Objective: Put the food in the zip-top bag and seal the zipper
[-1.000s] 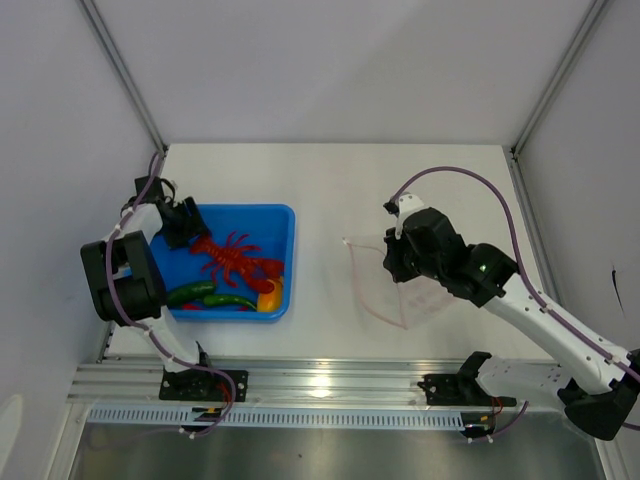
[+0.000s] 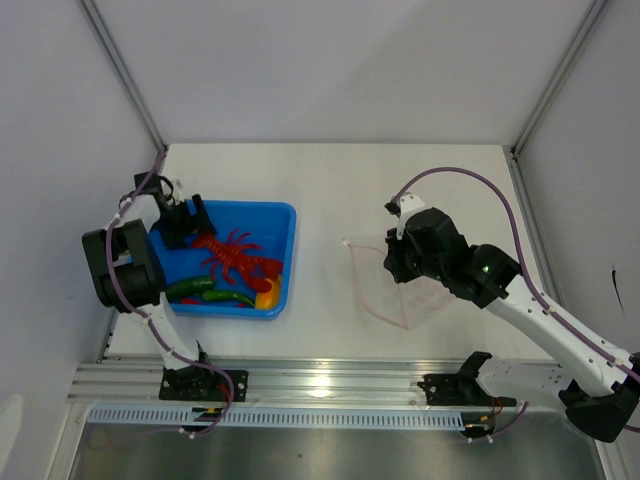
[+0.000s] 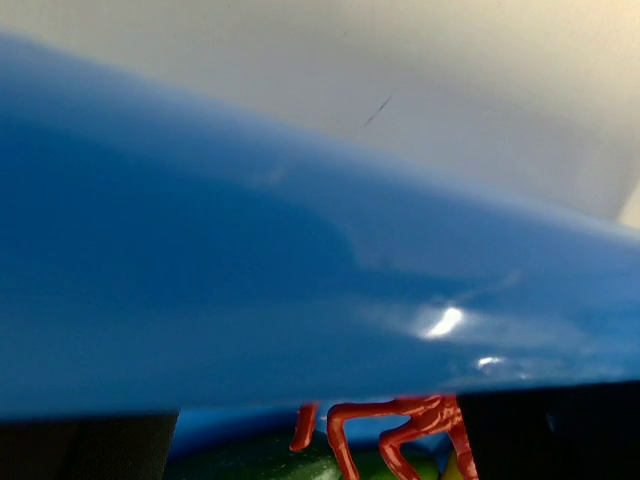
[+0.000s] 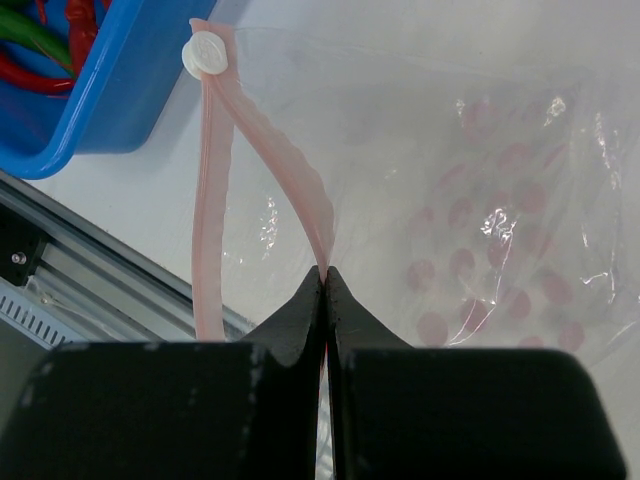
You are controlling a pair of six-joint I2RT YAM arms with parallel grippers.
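Note:
A clear zip top bag (image 4: 380, 170) with pink edging and pink dots stands partly open in the right wrist view. My right gripper is shut on the bag's pink edge, which runs in between its fingertips. A white round slider (image 4: 205, 53) sits at the far corner of that edging. Over the far left corner of the blue bin my left gripper (image 2: 187, 222) is open, its fingers at the tail end of a red lobster (image 2: 236, 255). In the left wrist view, lobster legs (image 3: 400, 420) show between the fingers; whether they touch it is hidden.
The blue bin (image 2: 290, 235) also holds green vegetables (image 2: 205, 290) and a yellow pepper (image 2: 268, 294). Its wall (image 3: 280, 270) fills much of the left wrist view. White table surface (image 2: 330, 190) lies clear between bin and bag.
My left gripper has shifted slightly to the right at the bin's far left corner, and the bin has moved a little. The right arm and the bag look unchanged.

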